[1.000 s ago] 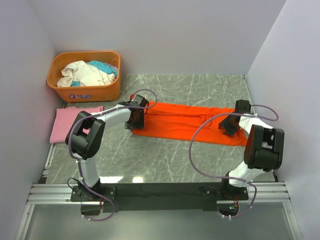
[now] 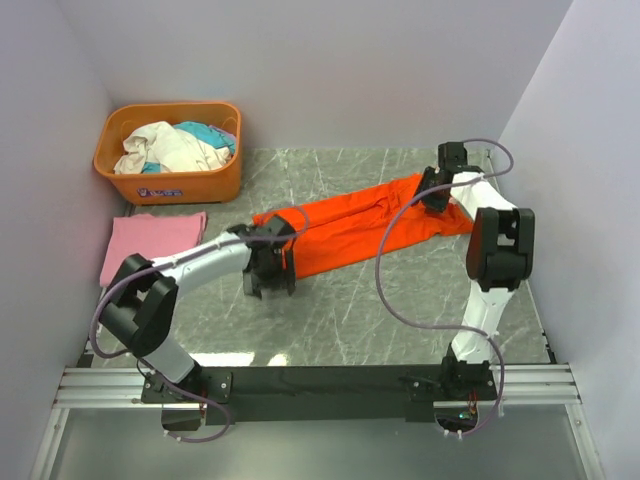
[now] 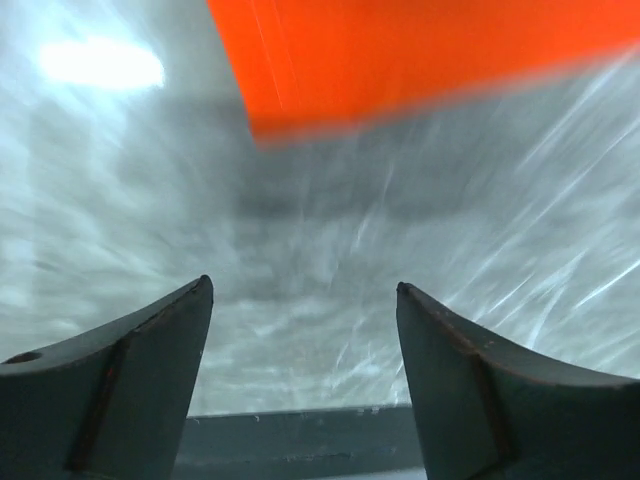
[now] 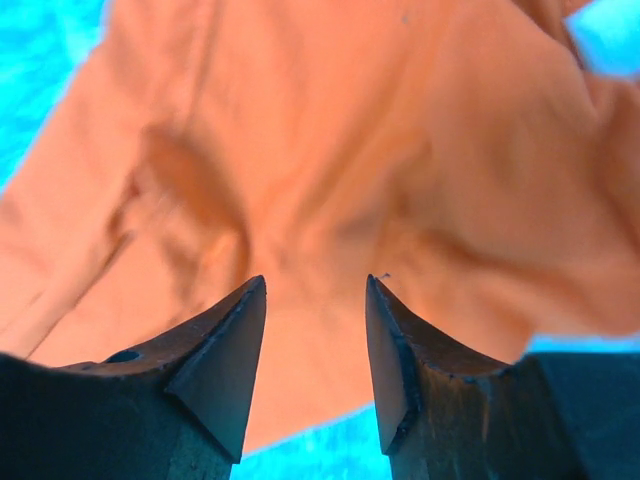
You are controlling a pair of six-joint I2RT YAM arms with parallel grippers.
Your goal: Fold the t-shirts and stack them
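An orange shirt (image 2: 360,235), folded lengthwise into a long strip, lies slanted across the table, its right end higher up in the top view. My left gripper (image 2: 270,288) is open at the strip's left end; in the left wrist view a corner of the orange shirt (image 3: 330,60) lies beyond the parted fingers (image 3: 150,370), with bare table between them. Over the right end, my right gripper (image 2: 432,203) stands open. Creased orange cloth (image 4: 300,180) fills most of the right wrist view, none of it visibly pinched. A folded pink shirt (image 2: 150,245) lies flat at the left.
An orange basket (image 2: 170,188) of crumpled clothes (image 2: 175,148) stands at the back left. Bare marble table (image 2: 340,320) shows in front of the strip. Walls close off the back and both sides.
The orange strip has turned from nearly level to slanted, its right end moving back and left with my right gripper. My left gripper has come toward the front edge.
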